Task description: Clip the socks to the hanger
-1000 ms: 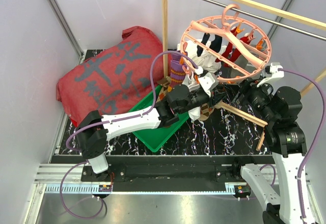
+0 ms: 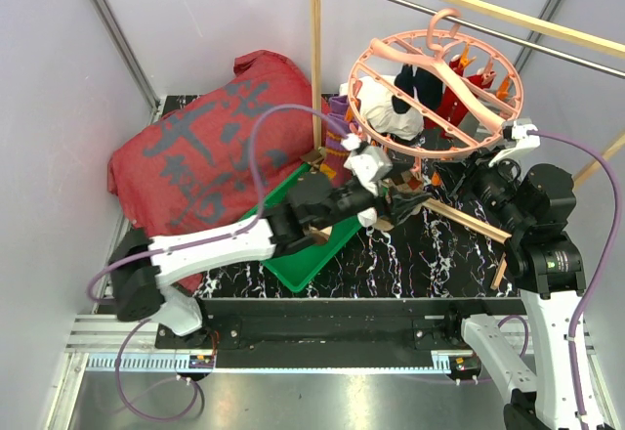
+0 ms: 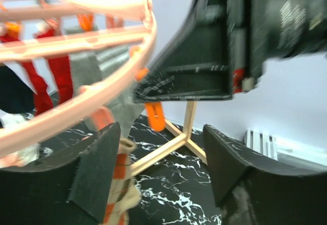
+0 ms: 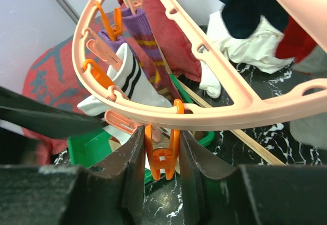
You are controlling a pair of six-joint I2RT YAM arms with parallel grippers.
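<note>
A round pink hanger [image 2: 361, 122] hangs from the rod with several socks clipped around its ring. On the near side of the ring, my right gripper is shut on an orange clip [image 4: 162, 156]. My left gripper stands open below the ring, nothing visibly between its fingers. Left of its gap, a brown and orange sock [image 3: 120, 176] hangs under a pink clip [image 3: 102, 117]. A white sock with black stripes [image 4: 135, 82] hangs behind the ring in the right wrist view. Whether the orange clip bites any cloth, I cannot tell.
A green tray [image 2: 295, 272] lies on the black marbled table, partly under my left arm. Red cloth [image 2: 210, 151] fills the left back. A wooden frame [image 2: 316, 59] carries the rod, its foot bars [image 2: 469, 221] crossing the table.
My left gripper has drawn back to the left and down, away from the ring. The hanger has swung slightly. The right arm has barely shifted.
</note>
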